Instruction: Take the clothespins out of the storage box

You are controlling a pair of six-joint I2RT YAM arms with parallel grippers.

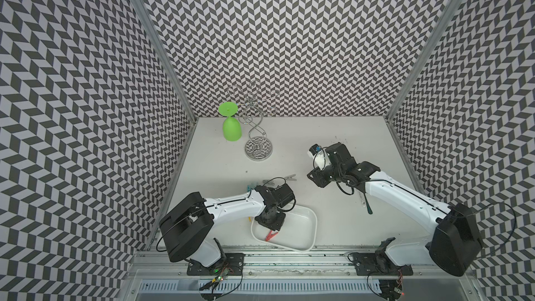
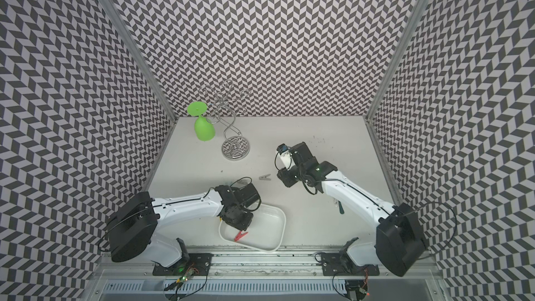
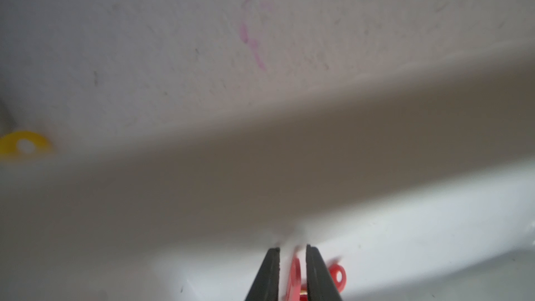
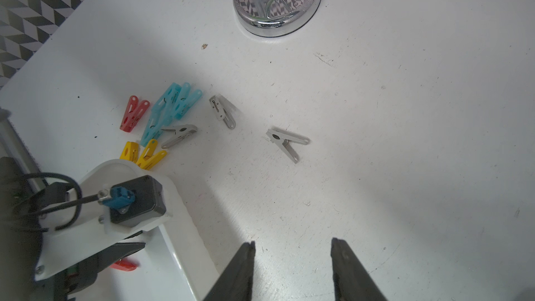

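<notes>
The white storage box point(image 1: 299, 230) stands near the table's front edge, with one red clothespin point(image 1: 270, 236) on its floor. My left gripper reaches down into the box. In the left wrist view one red arm of the clothespin point(image 3: 294, 278) rises between its fingers, with a narrow gap visible on the left side; its lower part runs out of frame. Over the table to the right of the box, my right gripper is open and empty. Red point(image 4: 133, 113), turquoise point(image 4: 167, 111), yellow point(image 4: 149, 155) and grey clothespins point(image 4: 285, 142) lie on the table outside the box.
A chrome stand point(image 1: 258, 148) and a green goblet-shaped object point(image 1: 231, 128) are at the back left. Beneath the right arm lies a dark-handled tool point(image 1: 367, 205). The back right of the table is free. The box walls surround the left gripper closely.
</notes>
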